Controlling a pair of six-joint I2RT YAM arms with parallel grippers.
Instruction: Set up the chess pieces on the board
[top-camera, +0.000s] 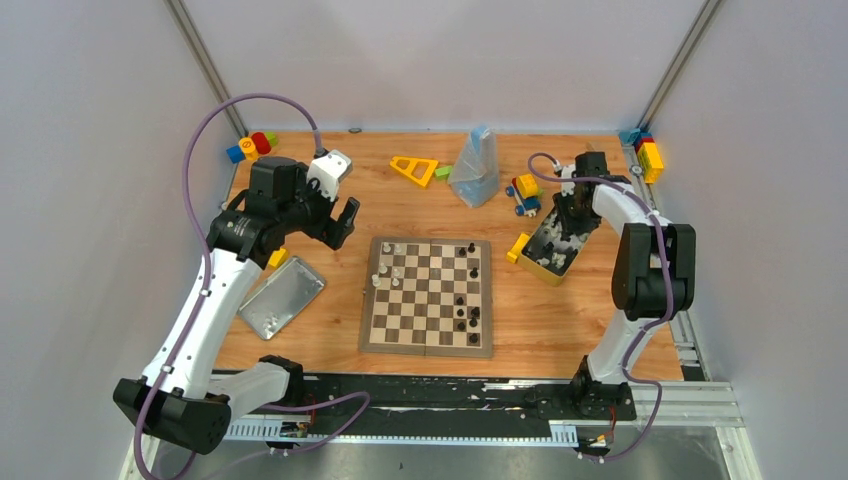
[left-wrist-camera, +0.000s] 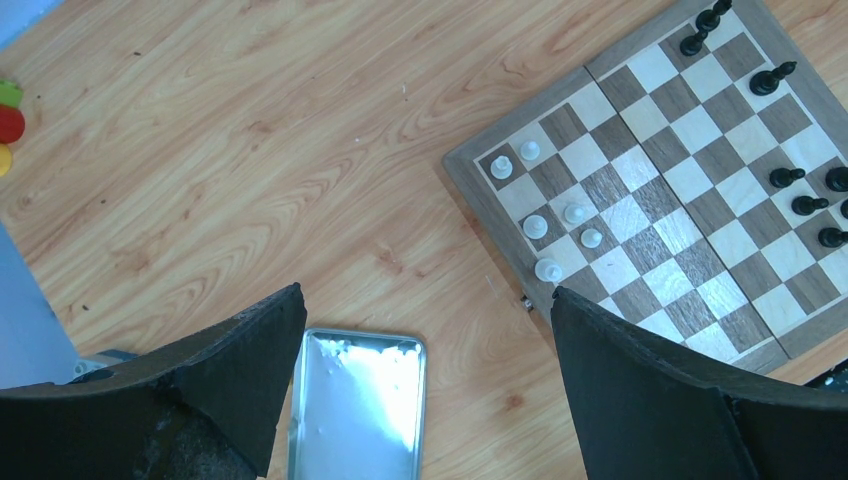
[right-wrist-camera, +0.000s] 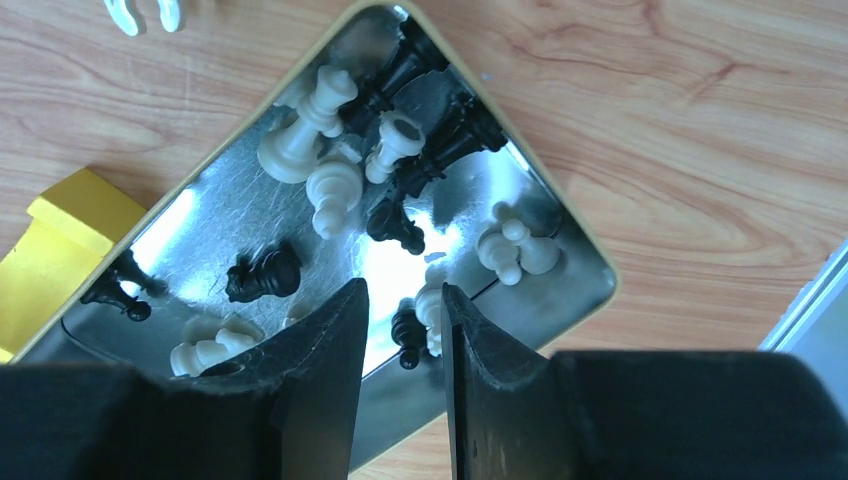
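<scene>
The chessboard (top-camera: 425, 351) lies open mid-table, with several white pieces (left-wrist-camera: 535, 227) along its left side and several black pieces (left-wrist-camera: 767, 81) toward its right. A metal box (right-wrist-camera: 603, 262) on the right holds a loose mix of white and black pieces, mostly toppled. Over this box, my right gripper points down with its fingers a small gap apart; a black pawn (right-wrist-camera: 408, 330) and a white piece (right-wrist-camera: 431, 305) show in that gap, and I cannot tell whether either is touched. My left gripper stands open and empty, up and left of the board.
An empty metal tray (top-camera: 283, 298) lies left of the board. Behind the board are a yellow triangle (top-camera: 414, 170) and a blue plastic bag (top-camera: 476, 170). A yellow block (right-wrist-camera: 75, 240) touches or nearly touches the box's left side. Wood between tray and board is bare.
</scene>
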